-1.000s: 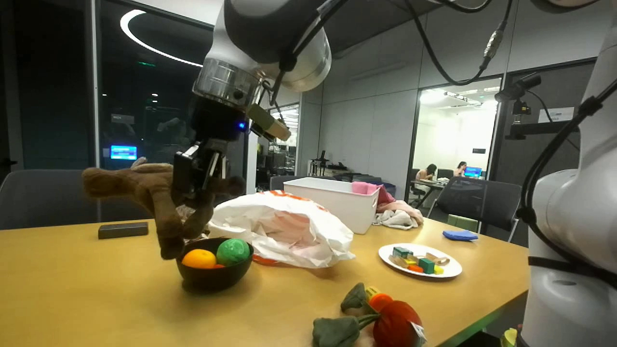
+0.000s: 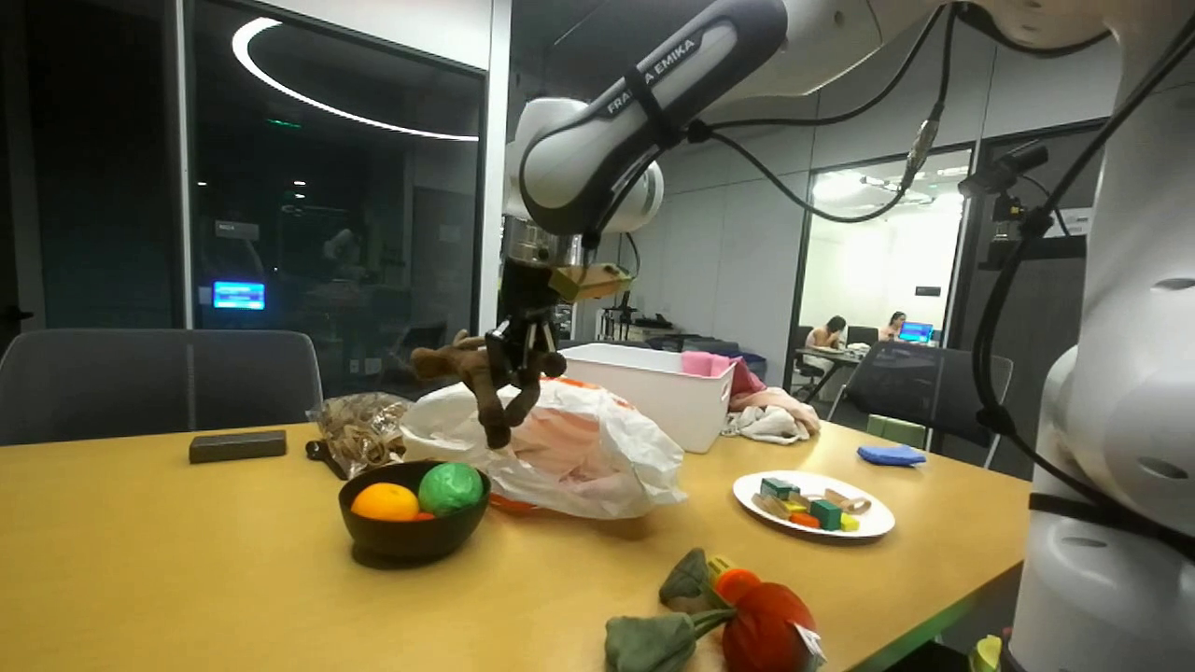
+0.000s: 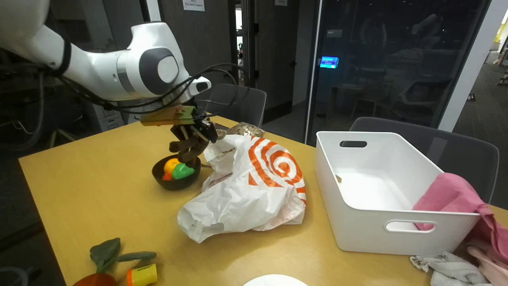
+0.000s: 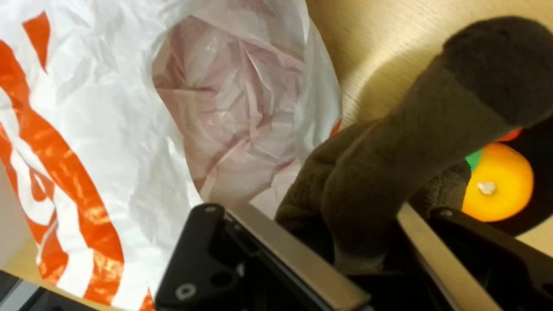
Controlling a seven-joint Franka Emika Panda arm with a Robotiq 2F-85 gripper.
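A brown plush toy (image 2: 489,409) with long limbs hangs in the air from my gripper (image 2: 524,357), which is shut on it. In the wrist view, the plush (image 4: 399,155) fills the space between the fingers and covers part of the scene below. The white plastic bag with orange print (image 3: 276,205) lies on the table beneath and beside the toy. Its crumpled mouth (image 4: 233,109) gapes open left of the toy in the wrist view. A black bowl (image 2: 409,545) stands close to the bag, holding an orange fruit (image 2: 386,502) and a green round item (image 2: 450,488).
A white bin (image 3: 381,231) with pink cloth (image 3: 447,195) over its rim stands beyond the bag. Plush vegetables (image 2: 768,627) lie near the front edge. A white plate (image 2: 773,513) carries small blocks. The table left of and behind the bowl holds a black block and a brown bundle in clear plastic.
The bowl and bag look unmoved.
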